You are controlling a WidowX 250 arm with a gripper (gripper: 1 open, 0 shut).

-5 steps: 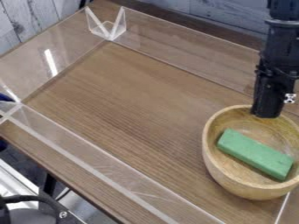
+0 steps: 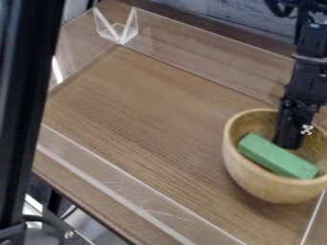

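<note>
A wooden bowl (image 2: 250, 177) sits at the right edge of the table, holding a green block (image 2: 276, 157) that lies slanted in it. My black gripper (image 2: 292, 130) reaches down from the upper right into the back of the bowl, just above and beside the block's upper part. I cannot tell whether its fingers are open or shut, or whether they touch the block.
The wooden table (image 2: 141, 115) is clear in the middle and left, with transparent strips along its edges. A white angular bracket (image 2: 117, 29) stands at the back left. A dark post runs down the left of the view.
My gripper has moved down into the bowl from above it. The bowl and block appear shifted slightly up and to the right.
</note>
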